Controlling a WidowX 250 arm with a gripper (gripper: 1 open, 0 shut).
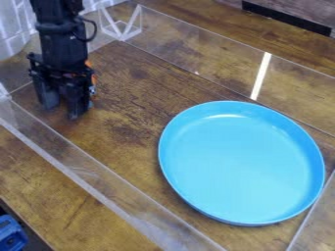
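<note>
My black gripper [63, 96] is low over the wooden floor of the clear-walled tray at the left of the camera view, its fingers reaching down near the left wall. It covers most of what lies behind and under it: only small bits of orange show at its right side, and the purple item is hidden or too dark to make out. Whether the fingers are shut on anything is unclear.
A large blue plate [241, 159] fills the right part of the tray. The middle and back of the wooden floor [157, 78] are clear. A blue object [8, 235] sits outside at the bottom left corner.
</note>
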